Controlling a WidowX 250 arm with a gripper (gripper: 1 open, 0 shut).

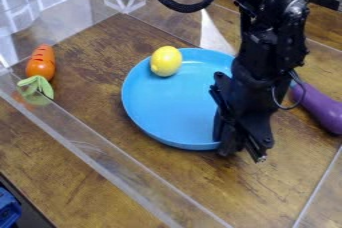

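My black gripper (241, 137) hangs over the right rim of the blue plate (174, 107), its tips low by the plate's front right edge; it looks shut, and nothing shows between its fingers, though the tips are dark and hard to make out. A yellow lemon-like object (166, 60) rests at the plate's back left.
An orange carrot with green top (40, 64) lies at far left. A purple eggplant-like object (318, 107) lies right of my gripper. Clear walls bound the wooden surface (94, 142). A blue object (11, 209) sits at the bottom left corner.
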